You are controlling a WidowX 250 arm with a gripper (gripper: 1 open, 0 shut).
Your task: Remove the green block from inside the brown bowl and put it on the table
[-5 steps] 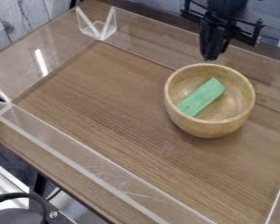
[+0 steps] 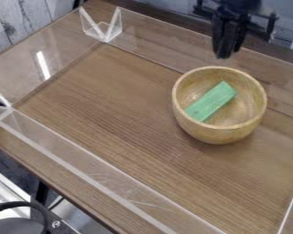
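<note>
A green block [image 2: 211, 101] lies inside the brown bowl [image 2: 242, 134], tilted against the bowl's left part. The bowl stands on the wooden table at the right of the camera view. Beyond its far rim, near the top edge, is my dark gripper [image 2: 225, 51], pointing down and apart from the block. The gripper is blurred and small, so the gap between its fingers is hard to make out. Nothing can be seen held in it.
Bare wooden table [image 2: 106, 119] spreads to the left and front of the bowl. A clear plastic piece [image 2: 102, 25] sits at the back left. Clear strips [image 2: 76, 163] run along the left edge, with black cables [image 2: 21, 206] beyond.
The gripper looks more blurred and slightly displaced near the top edge. The bowl and green block have stayed where they were.
</note>
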